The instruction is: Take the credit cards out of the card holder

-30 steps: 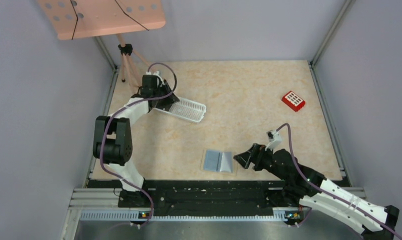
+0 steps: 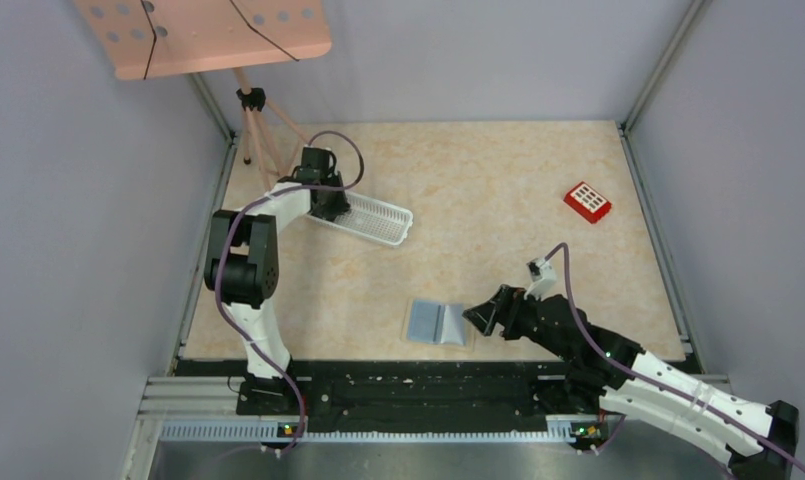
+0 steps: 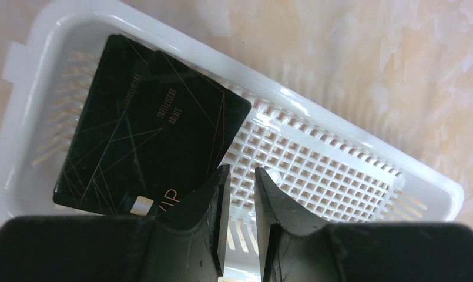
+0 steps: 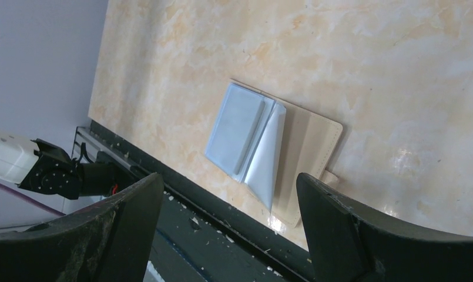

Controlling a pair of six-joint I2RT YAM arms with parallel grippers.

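Two black cards (image 3: 163,135) with thin gold lines lie overlapping in the left end of a white mesh basket (image 3: 357,135). Beside them, over the basket's bare mesh, my left gripper is part open with only a narrow, empty gap between its fingers. A card holder (image 4: 240,132) lies open on the table near the front edge, its inner side blue-grey and its backing beige; whether cards sit in its slots cannot be told. Over the holder's right side, my right gripper stands open and apart from it, with nothing between its fingers.
At the back right of the table lies a red object (image 2: 588,202) with pale squares. A pink stand (image 2: 251,100) rises close behind the left arm. The middle and back of the table (image 2: 478,180) are otherwise clear.
My left arm has swung slightly to the right. The right gripper has shifted a little left. Basket and holder have not moved.
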